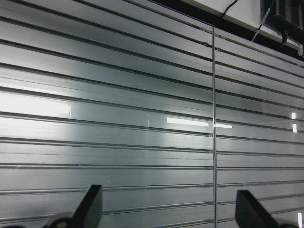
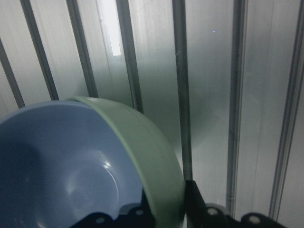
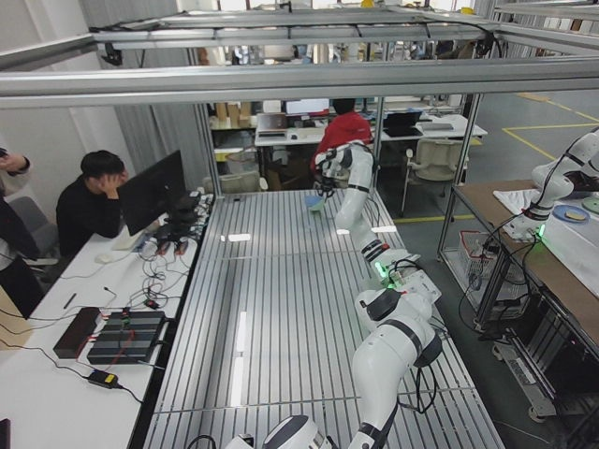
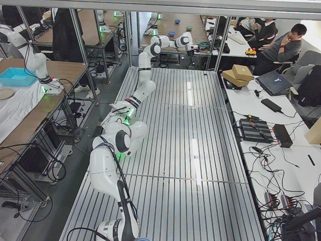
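A blue bowl (image 2: 71, 166) is nested with a green bowl (image 2: 152, 156) in the right wrist view, over the slatted metal table. My right gripper is shut on the bowls' rims at their near right side. In the camera left view the bowls (image 3: 314, 202) are at the table's far end, below that arm's wrist. My left gripper points at bare slatted metal, its fingers wide apart with nothing between them.
The metal table (image 3: 253, 327) is clear across its middle. A white desk (image 3: 37, 393) with a monitor, cables and black boxes runs along the left side in the camera left view. Another arm table stands at the right.
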